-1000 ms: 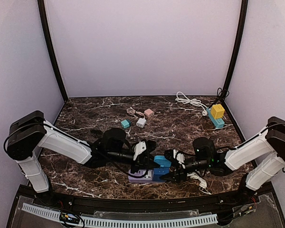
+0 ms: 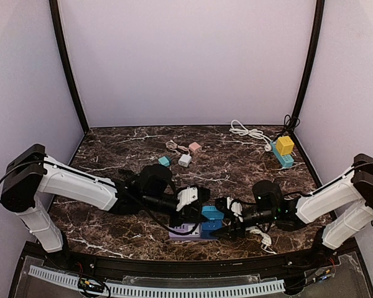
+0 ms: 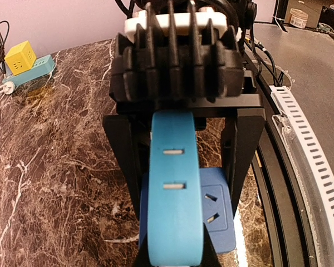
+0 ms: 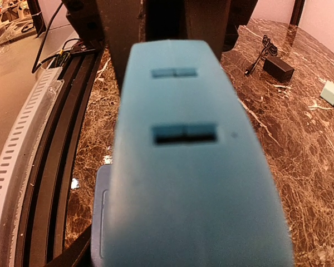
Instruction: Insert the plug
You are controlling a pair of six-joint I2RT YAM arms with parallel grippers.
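Note:
A light blue plug body with two slots is in the grip of my left gripper, at the front centre. Below it a dark blue socket block adjoins a lilac socket strip. My right gripper is shut on the dark blue block. Whether the light blue piece touches the block is unclear; its underside is hidden.
At the back right lie a yellow cube, a teal strip and a white cable. Small cubes sit mid-table. The front rail is close below the grippers.
My left gripper shifted slightly right. The right arm is nearly unchanged.

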